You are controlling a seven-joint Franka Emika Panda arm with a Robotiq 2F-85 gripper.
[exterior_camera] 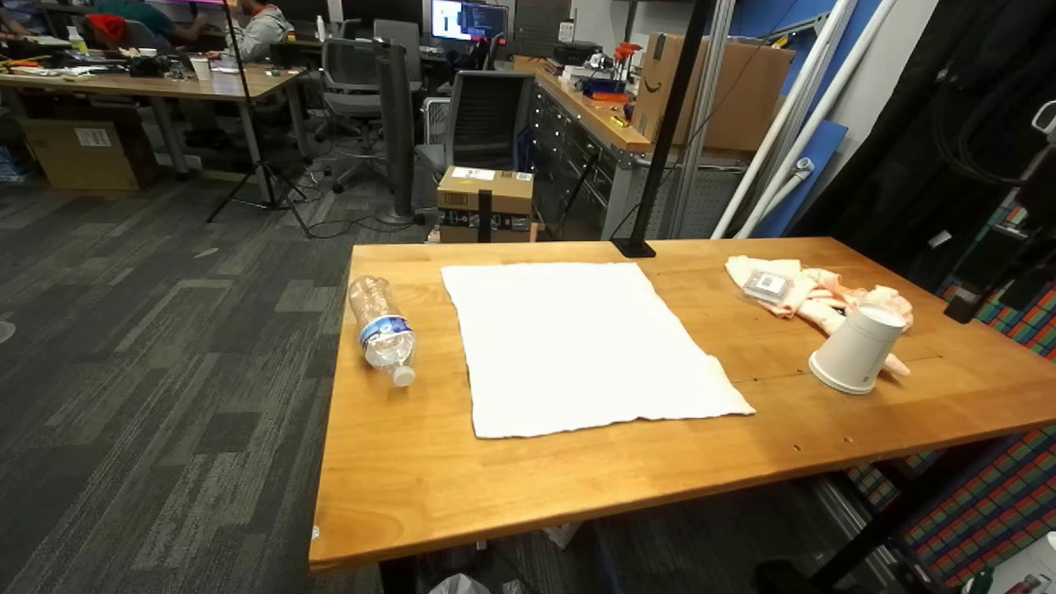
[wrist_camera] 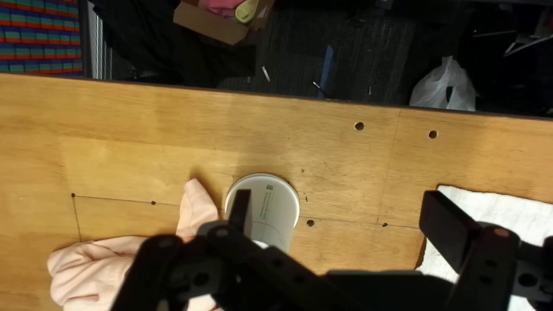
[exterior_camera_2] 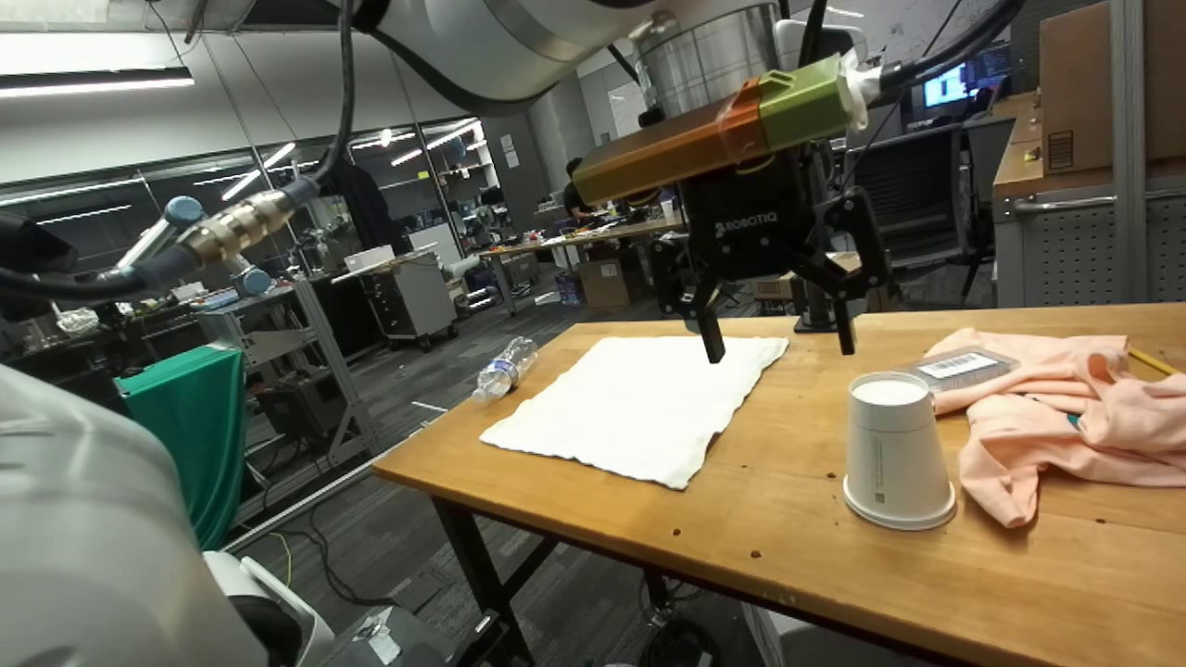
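Above the table, my gripper (exterior_camera_2: 784,346) points down, its fingers wide apart and empty. In the wrist view the gripper partly covers an upside-down white paper cup (wrist_camera: 269,212), which stands well below. A white cloth (exterior_camera: 584,346) lies flat in the middle of the table. Near the left edge, a clear plastic bottle (exterior_camera: 384,332) with a blue label rests on its side. At the right, a crumpled peach cloth (exterior_camera_2: 1090,417) lies by the cup (exterior_camera_2: 898,456), with a small clear box (exterior_camera_2: 962,369) bearing a white label on it.
The wooden table (exterior_camera: 426,485) is bare along its front edge. A black post (exterior_camera: 635,242) rises from its back edge. Something thin and yellow (exterior_camera_2: 1153,362) lies behind the peach cloth.
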